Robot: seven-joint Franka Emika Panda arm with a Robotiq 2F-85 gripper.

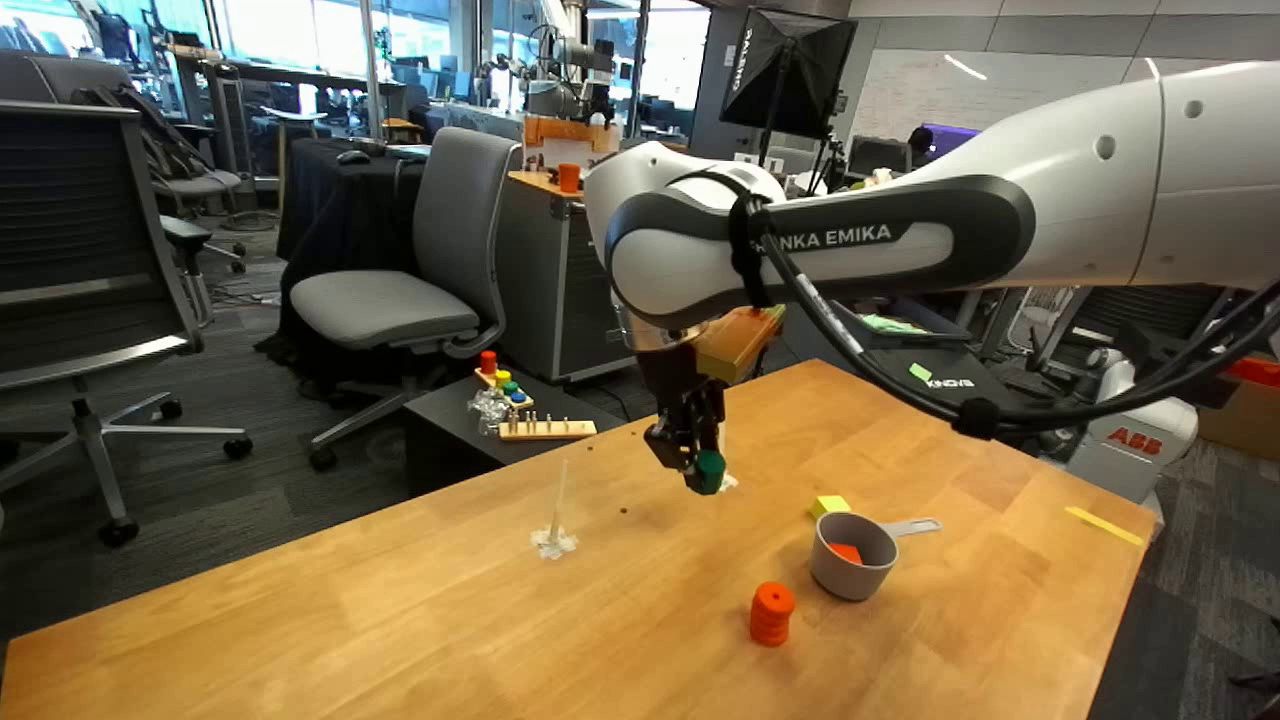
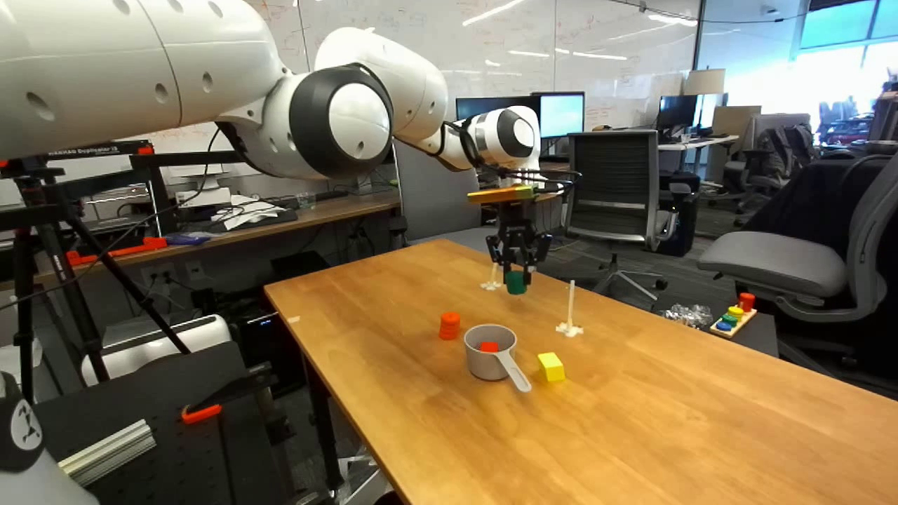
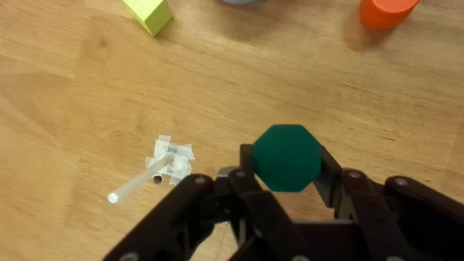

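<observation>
A dark green octagonal piece is pinched between the two black fingers of my gripper, held up in the air above the wooden table. Exterior view 2 shows the same green piece hanging below the gripper, clear of the tabletop. One thin pale peg stands taped to the table, left of the held piece in the wrist view. Another upright peg is farther left in exterior view 1. A stack of orange-red discs stands by itself on the table.
The grey handled pot, with an orange-red piece inside, stands near the orange stack. Beside it lies a yellow block. Much of the table is bare.
</observation>
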